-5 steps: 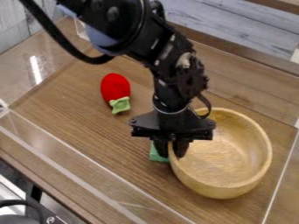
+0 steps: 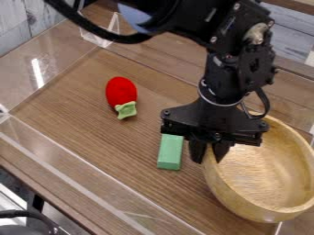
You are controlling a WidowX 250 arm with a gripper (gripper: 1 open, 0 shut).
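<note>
My black gripper (image 2: pixel 211 148) is low over the left rim of a wooden bowl (image 2: pixel 263 188) at the right, its fingertips at or just inside that rim; whether they hold the rim is unclear. A green block (image 2: pixel 170 151) lies on the table just left of the bowl. A red plush vegetable with green leaves (image 2: pixel 121 95) lies further up-left.
The wooden table (image 2: pixel 86 138) is clear on the left. A pale raised edge runs along the back and left, and a black cable shows at the bottom left corner.
The bowl has moved to the right, and the gripper has moved right with it since one second ago. The green block now shows fully beside the bowl.
</note>
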